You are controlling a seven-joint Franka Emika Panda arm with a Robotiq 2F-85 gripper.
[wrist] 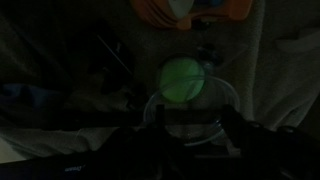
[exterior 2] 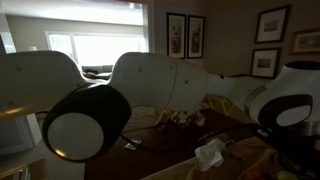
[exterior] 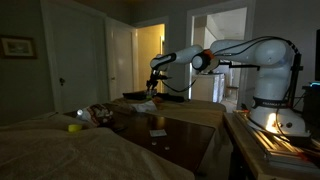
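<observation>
In the dark wrist view, a clear round rim (wrist: 192, 108), like that of a cup or bowl, lies under my gripper. The fingers stand apart, one near each side of this rim; whether they touch it is too dark to tell. A bright green round thing (wrist: 181, 79) shows at the far edge of the rim, and I cannot tell if it is inside or behind. From the side, my gripper (exterior: 153, 83) hangs low at the far end of the table, its fingertips hard to make out.
An orange object (wrist: 190, 10) lies beyond the green thing, on greyish cloth. On the table are a white crumpled item (exterior: 145, 106), a small white piece (exterior: 158, 133) and a yellow-green object (exterior: 75, 127). The brown tabletop (exterior: 180, 146) has bare room in front.
</observation>
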